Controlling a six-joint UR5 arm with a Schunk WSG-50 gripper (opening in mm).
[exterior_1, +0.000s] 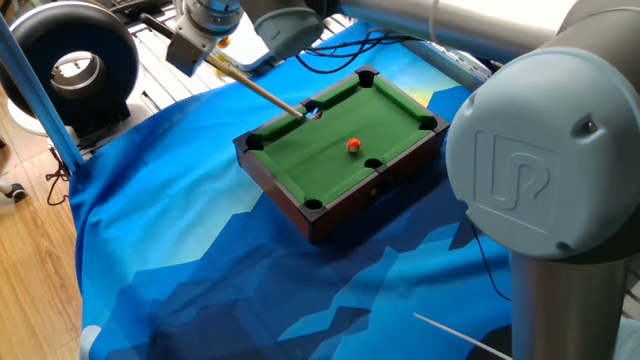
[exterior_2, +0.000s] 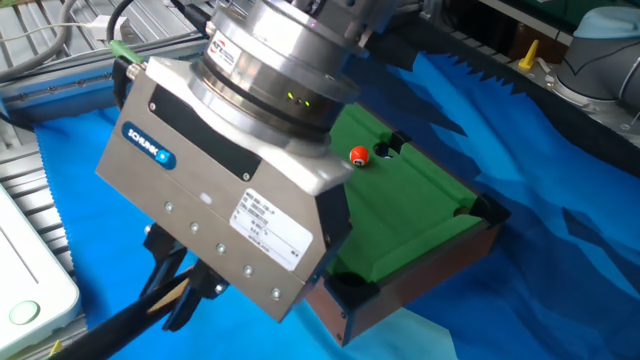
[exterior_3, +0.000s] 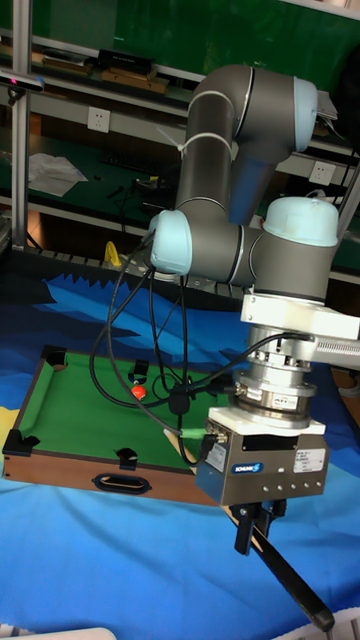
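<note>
A cue stick with a pale shaft and a dark butt is held by my gripper, its black fingers shut around it. In exterior view 3 the gripper hangs in front of the table's right end, the cue's dark end slanting downward. The shaft's thin end reaches over the rim of the small pool table, close to a side pocket. Beside that end is a small whitish spot, too small to identify for certain. An orange-red ball rests on the green cloth, apart from the cue.
Blue patterned cloth lies around the pool table, largely clear in front. A thin white rod lies near the robot's base. Black cables loop down from the arm over the table in exterior view 3.
</note>
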